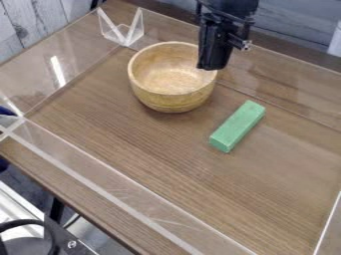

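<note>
My black gripper hangs at the upper middle, above the back right rim of a round tan bowl, its fingers pointing down and appearing shut, with no object visible between them. A green rectangular bar lies on the wooden table to the right of and in front of the bowl.
A small clear angular container stands at the back left. A clear plastic edge crosses the left side of the table. A black cable lies at the lower left corner. The front and right of the table are open.
</note>
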